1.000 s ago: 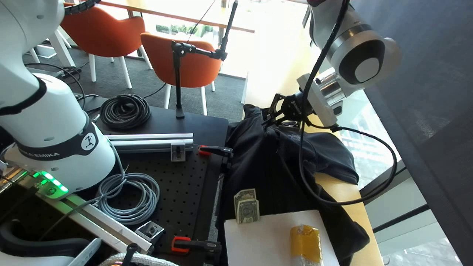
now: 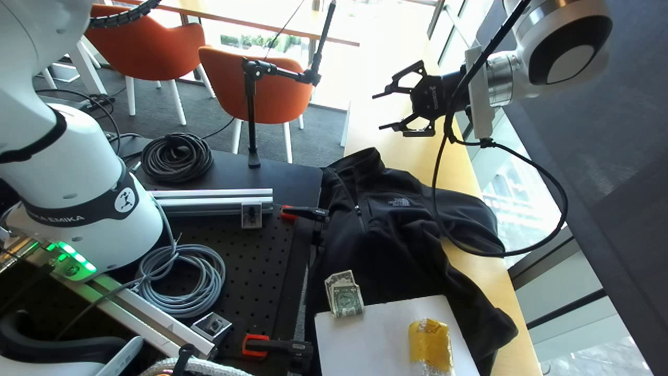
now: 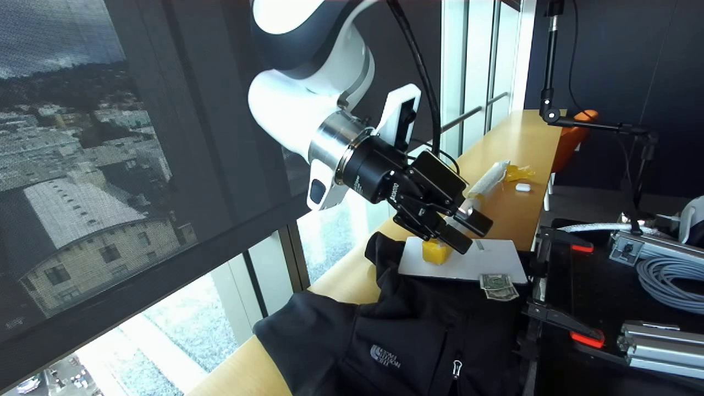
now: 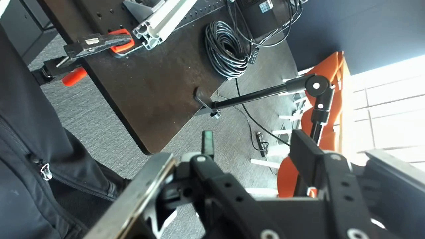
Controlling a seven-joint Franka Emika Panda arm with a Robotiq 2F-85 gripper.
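My gripper (image 2: 379,112) stands open in the air above the far end of a black jacket, its fingers apart and nothing between them. The wrist view shows the two fingers (image 4: 208,143) spread, with floor behind the gap. The black jacket (image 2: 388,238) lies over the wooden bench, with a white logo and a zipper visible in exterior view 2. Part of the jacket (image 4: 36,191) fills the left side of the wrist view. Dollar bills (image 2: 345,294) rest where the jacket meets a white board (image 2: 382,338). On that board sits a yellow-wrapped object (image 2: 430,343).
Red-tipped clamps (image 2: 303,213) hold the edge of the black table (image 2: 275,263) beside the jacket. A black stand (image 2: 251,119) rises at the table's far end. A window wall and dark shade (image 3: 218,132) border the bench. My cable (image 2: 557,207) loops low over the jacket.
One second ago the gripper was down at the jacket, whose far part was raised and bunched. Now the gripper is higher and apart from it, the jacket flatter; the bills have shifted slightly.
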